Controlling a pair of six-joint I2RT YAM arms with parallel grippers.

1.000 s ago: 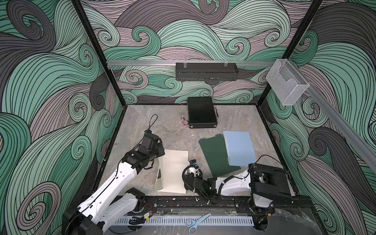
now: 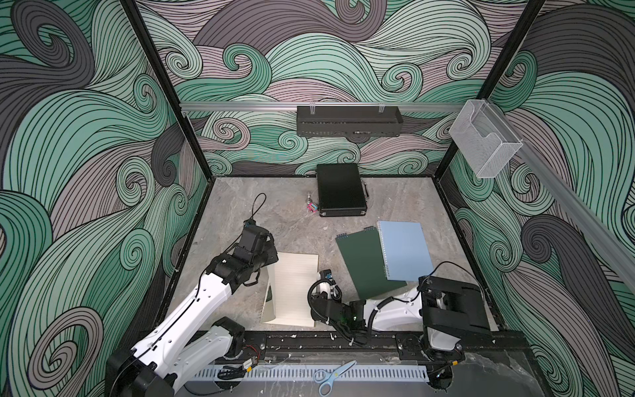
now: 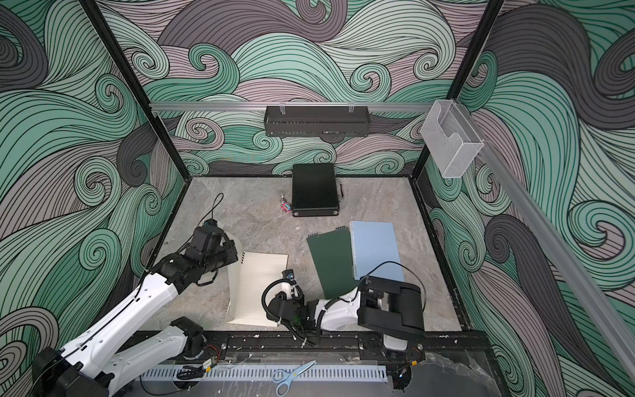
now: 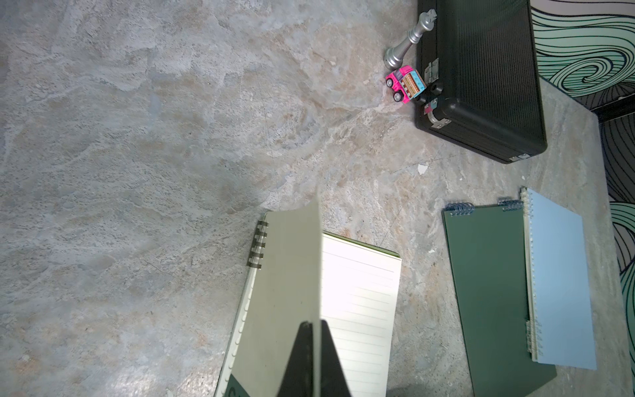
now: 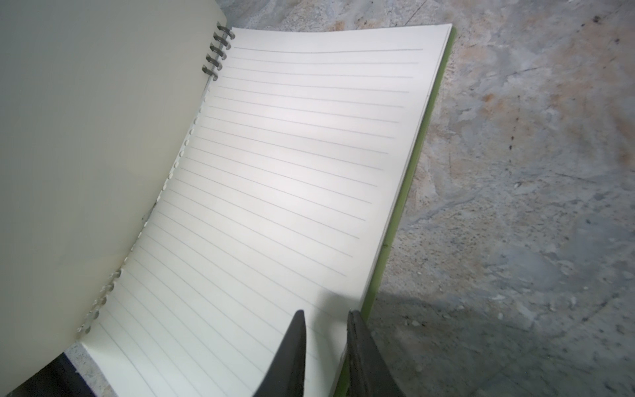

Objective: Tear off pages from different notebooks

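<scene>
An open spiral notebook (image 5: 284, 152) lies on the table with its lined page up. Its metal coils (image 5: 218, 49) show at the top and bottom of the spine; in between the holes have no coil. A pale sheet (image 4: 281, 278) stands raised from the spine, its free edge pinched in my left gripper, which is shut. My right gripper is shut on the lower right edge of the notebook, fingers astride the pages and green back cover (image 5: 387, 248). A dark green notebook (image 2: 363, 261) and a light blue notebook (image 2: 404, 250) lie closed at the right, partly overlapping.
A black case (image 2: 340, 190) stands at the back, with a pink toy car (image 4: 405, 84) and a silver chess piece (image 4: 410, 39) beside it. Blue scissors (image 2: 332, 377) lie beyond the front edge. The back left of the table is bare.
</scene>
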